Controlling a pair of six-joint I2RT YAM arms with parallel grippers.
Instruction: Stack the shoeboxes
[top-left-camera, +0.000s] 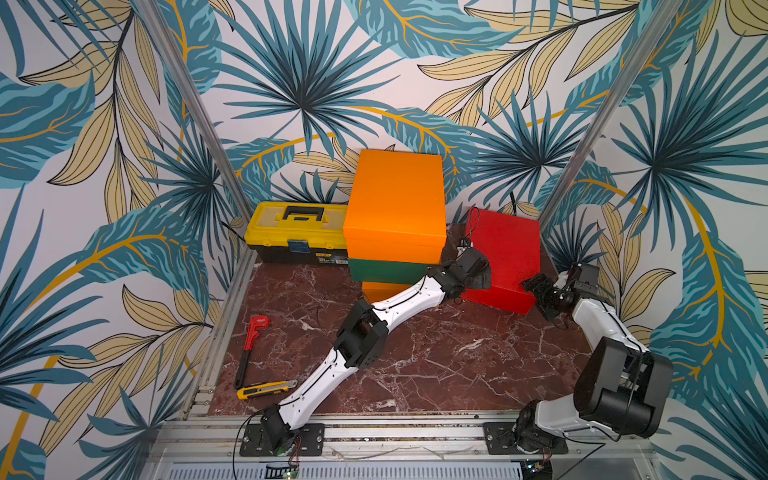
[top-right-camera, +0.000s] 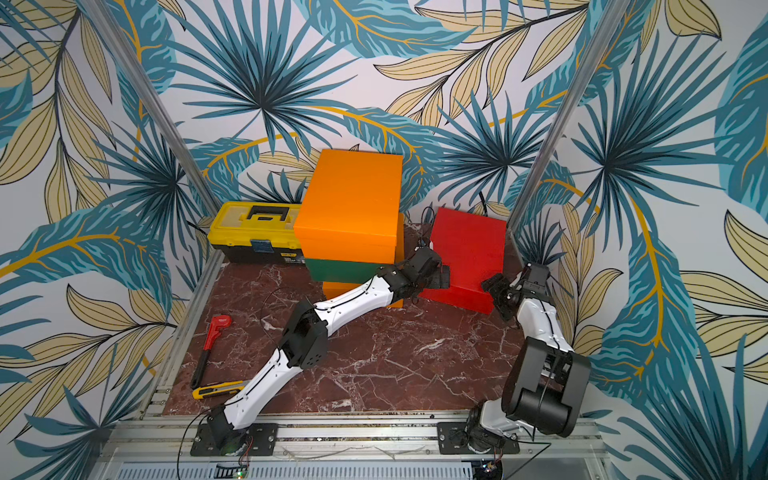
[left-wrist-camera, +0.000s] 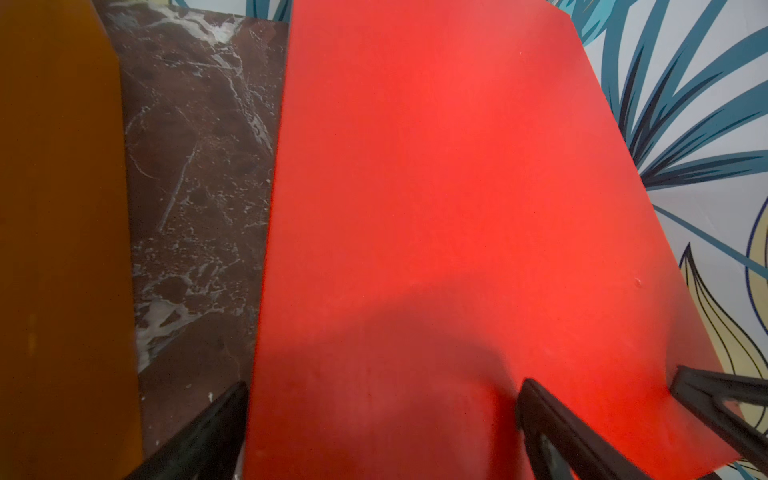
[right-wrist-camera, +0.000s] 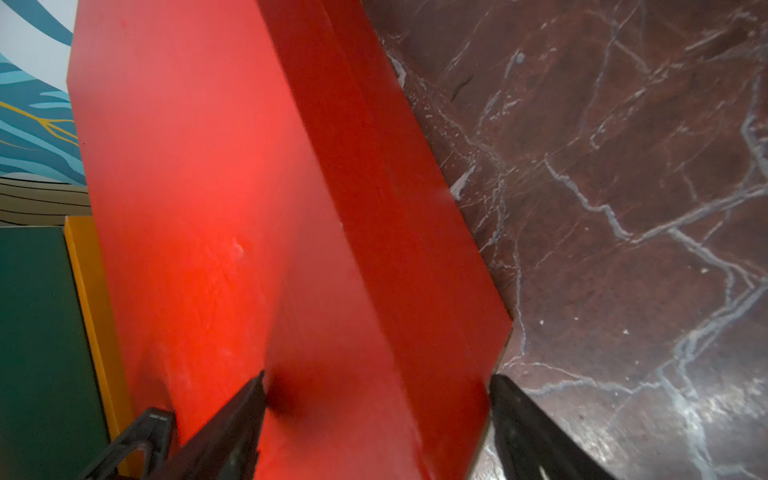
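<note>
A stack stands at the back middle: an orange box (top-left-camera: 397, 200) on top, a green box (top-left-camera: 392, 270) under it, and another orange box (top-left-camera: 376, 291) at the bottom. Right of it the red box (top-left-camera: 505, 252) rests on the table. My left gripper (top-left-camera: 483, 276) is open at the red box's left side. On the box's right side my right gripper (top-left-camera: 537, 294) stands open. Both wrist views show the red lid filling the space between spread fingers; whether the fingers touch the box is hard to tell.
A yellow and black toolbox (top-left-camera: 296, 232) sits left of the stack. A red pipe wrench (top-left-camera: 250, 352) and a yellow cutter knife (top-left-camera: 266, 389) lie at the front left. The marble table (top-left-camera: 480, 368) is clear at the front middle and right.
</note>
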